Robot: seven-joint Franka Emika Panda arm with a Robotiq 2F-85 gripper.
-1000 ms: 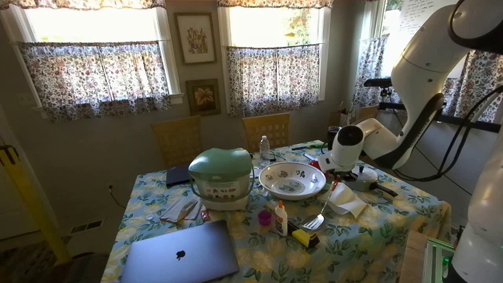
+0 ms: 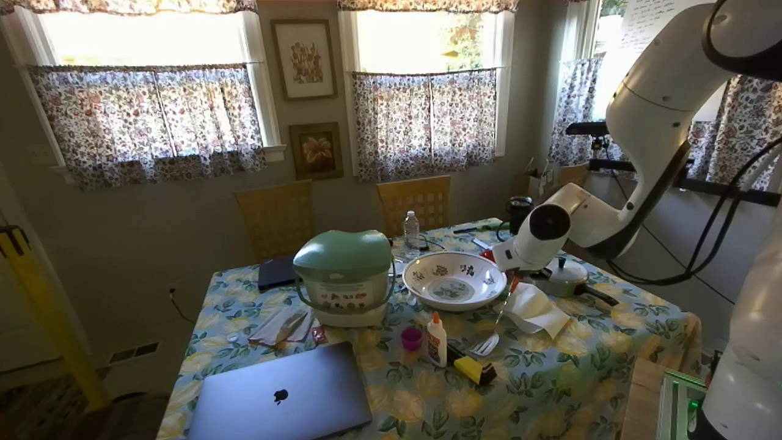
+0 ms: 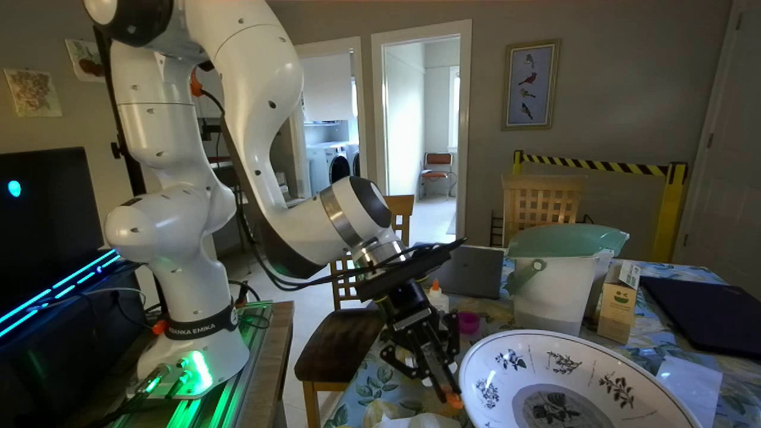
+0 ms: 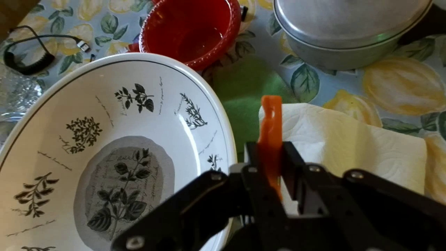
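Note:
My gripper is shut on the orange handle (image 4: 271, 125) of a metal slotted utensil. In exterior view 1 the utensil's slotted head (image 2: 485, 343) hangs low, at the right front of the white bowl; I cannot tell whether it touches the table. Exterior view 2 has the gripper (image 3: 443, 381) by the bowl's rim, with the handle's orange end (image 3: 453, 400) poking out past the fingers. The wide white bowl (image 4: 200, 167) with dark herb prints looks empty and lies left of the fingers in the wrist view.
A white paper towel (image 4: 355, 144) lies beside the gripper. Beyond are a red bowl (image 4: 188, 33) and a lidded pot (image 4: 347, 37). Glue (image 2: 437, 341), a purple cup (image 2: 411, 338), a green-lidded bin (image 2: 343, 278) and a laptop (image 2: 282, 396) occupy the table's front and left.
My wrist has dropped and tilted slightly. The utensil has shifted a little to the left in exterior view 1, still held; the bowl has stayed put.

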